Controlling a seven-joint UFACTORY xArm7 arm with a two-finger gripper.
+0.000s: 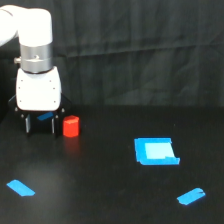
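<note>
My gripper [40,129] hangs under the white arm at the left, low over the dark table. Its two dark fingers look apart, and nothing solid shows held between them. Just to its right stands a small red object [71,126], upright and apart from the fingers as far as I can tell. A white square [158,151] framed in blue tape [144,143] lies flat on the right half of the table.
Strips of blue tape lie on the table: one at front left [20,188], another at front right [191,196]. A blue patch [45,116] shows partly behind the gripper. A dark curtain [140,50] hangs at the back. The middle of the table is clear.
</note>
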